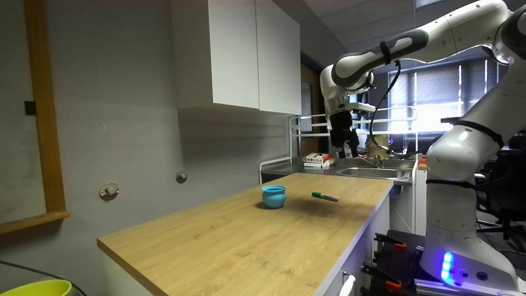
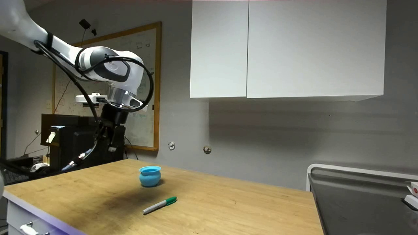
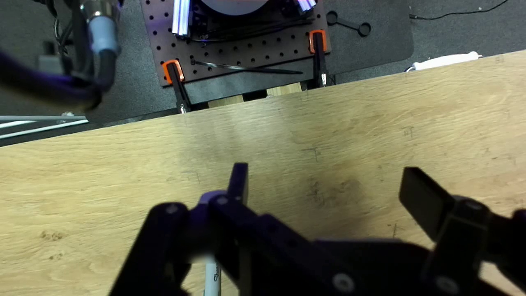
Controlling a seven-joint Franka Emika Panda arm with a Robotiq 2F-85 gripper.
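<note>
On the wooden countertop a small turquoise pot stands upright. Beside it lies a grey marker with a green cap, apart from the pot; the same marker is nearer the camera than the pot in exterior view 2. High above the counter hangs my gripper, pointing down and touching neither object. The wrist view shows the gripper open, its fingers wide apart with only bare wood visible between them. Part of the marker shows below the left finger there; the pot is hidden.
White wall cabinets overhang the back of the counter. A sink and a drying rack lie beyond its far end. Black clamps sit along the robot-side edge. Most of the countertop is bare.
</note>
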